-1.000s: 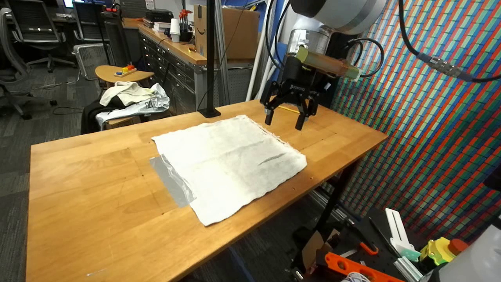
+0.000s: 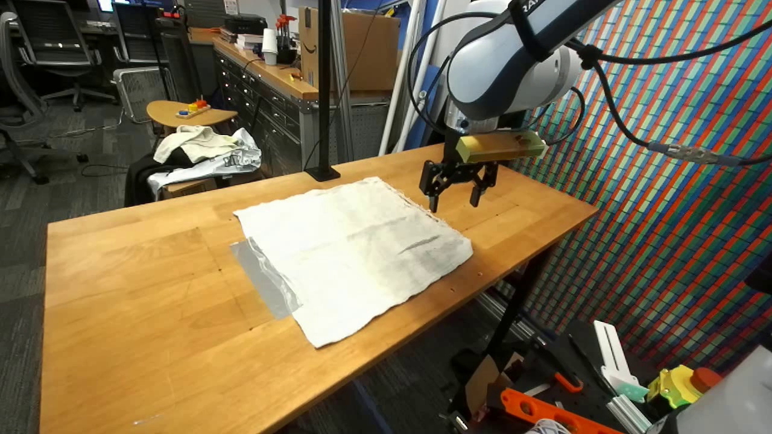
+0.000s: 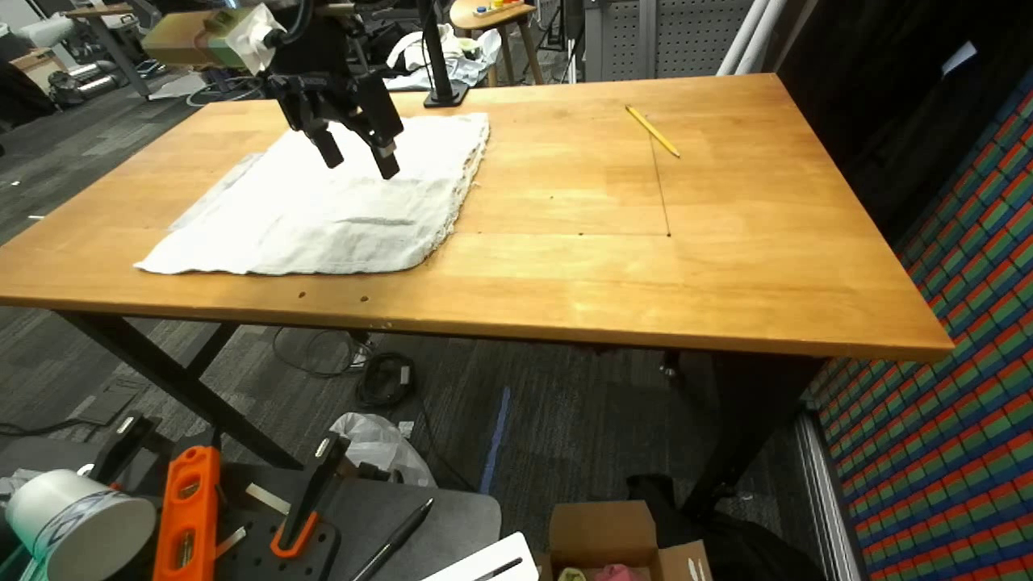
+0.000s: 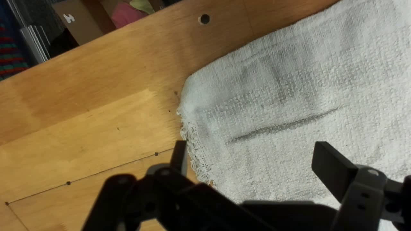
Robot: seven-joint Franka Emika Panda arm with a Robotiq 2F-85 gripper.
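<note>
A white woven cloth lies spread on the wooden table, with a small dark crease near its right corner. In the wrist view, that corner of the cloth has a frayed, stringy edge and a dark crease. My gripper hangs above the cloth's frayed side, apart from it, open and empty. Its two fingers stand wide in the wrist view, one over bare wood by the fringe and the other over cloth. Exterior view 2 also has the gripper in the air over the cloth.
A grey strip pokes out from under the cloth's left edge. A yellow pencil lies on otherwise bare wood. A black post stands at the table's back edge. The table's left part is clear.
The gripper has come slightly lower and turned, with the arm above it tilting over. It remains open. The cloth has stayed in place.
</note>
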